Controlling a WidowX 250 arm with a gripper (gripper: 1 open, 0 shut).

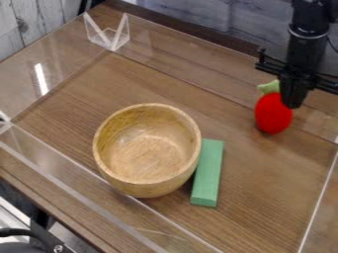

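My dark gripper (pixel 298 81) hangs at the upper right, above and a little to the right of a red object (pixel 274 113) on the wooden table. A pale green thing (pixel 268 87) shows just behind the red object, partly hidden. The gripper's fingers are small and dark; they look shut, and I see nothing clearly held between them.
A tan bowl (pixel 146 145) sits at the lower centre, with a green block (pixel 208 173) lying to its right. A clear plastic object (pixel 109 30) is at the upper left. The left and middle back of the table are otherwise clear.
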